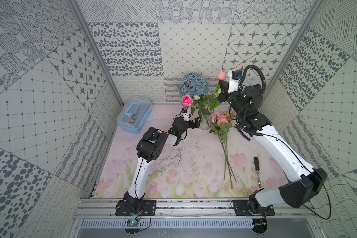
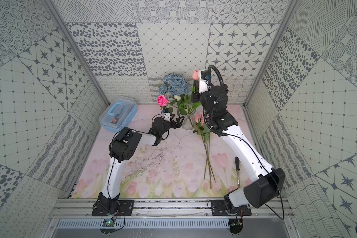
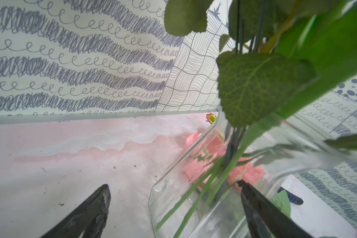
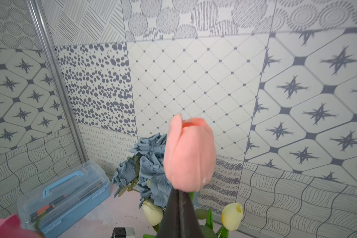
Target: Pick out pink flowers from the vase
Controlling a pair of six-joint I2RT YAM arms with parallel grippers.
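Note:
My right gripper (image 1: pixel 223 85) is raised in front of the vase, shut on the stem of a pink tulip (image 4: pixel 189 154), whose bloom stands above the fingers. My left gripper stands open low at the glass vase (image 3: pixel 170 186), which holds green stems, blue flowers (image 1: pixel 193 83), white tulips (image 4: pixel 152 212) and a bright pink rose (image 1: pixel 186 100). The vase looks tilted in the left wrist view. Pink flowers (image 1: pixel 222 119) with long stems lie on the table to the right of the vase.
A blue lidded box (image 1: pixel 134 115) sits at the back left. A screwdriver (image 1: pixel 256 170) lies at the front right. The table's front left (image 1: pixel 123 182) is mostly clear.

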